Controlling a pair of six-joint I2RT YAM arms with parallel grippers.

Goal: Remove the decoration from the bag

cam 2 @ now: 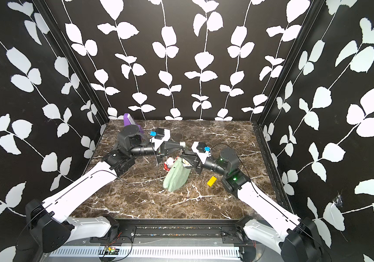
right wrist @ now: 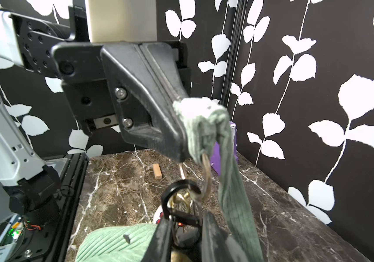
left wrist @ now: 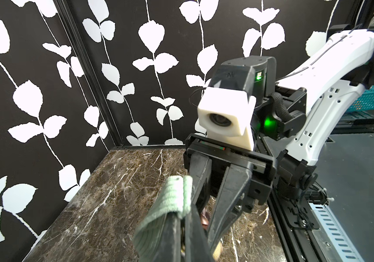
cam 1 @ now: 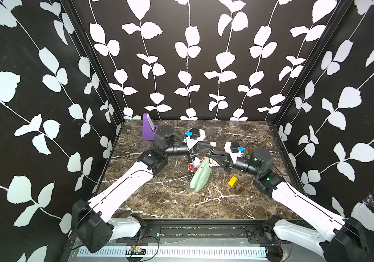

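A pale green ribbed bag (cam 1: pixel 200 174) hangs between the grippers, with a red-and-white decoration (cam 2: pixel 168 163) beside it. My left gripper is shut on the bag's green strap (left wrist: pixel 173 194). A metal hook (right wrist: pixel 205 174) hangs from that strap, with a black clasp ring (right wrist: pixel 173 192) by it. Just below the ring is my right gripper; its fingers are a little apart around the clasp parts, and whether they press on them cannot be told.
A purple stand (cam 1: pixel 147 128) is at the back left. A yellow block (cam 1: pixel 232 180) lies right of the bag. The back and front strips of the marble table (cam 1: pixel 204 205) are mostly clear.
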